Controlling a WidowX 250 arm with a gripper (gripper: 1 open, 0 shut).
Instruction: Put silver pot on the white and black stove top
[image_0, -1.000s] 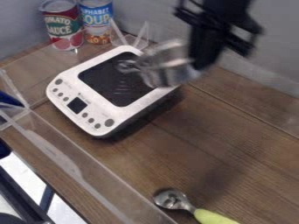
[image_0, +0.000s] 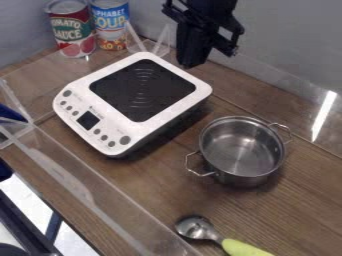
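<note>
The silver pot (image_0: 242, 151) stands upright on the wooden table, to the right of the stove and apart from it. It is empty, with a wire handle on each side. The white and black stove top (image_0: 140, 88) sits left of centre, its dark cooking plate bare. My black gripper (image_0: 195, 52) is at the top of the view, behind and above the stove's far right corner, well clear of the pot. Its fingers point down and nothing shows in them. Against the dark body I cannot make out how far apart they are.
A tomato sauce can (image_0: 72, 28) and a soup can (image_0: 111, 22) stand behind the stove at the far left. A spoon with a green handle (image_0: 243, 247) lies near the front. Clear plastic walls edge the table, with open wood right of the pot.
Earlier the pot hung from my gripper, over the stove's right side. Now it rests on the table and the gripper is away at the top.
</note>
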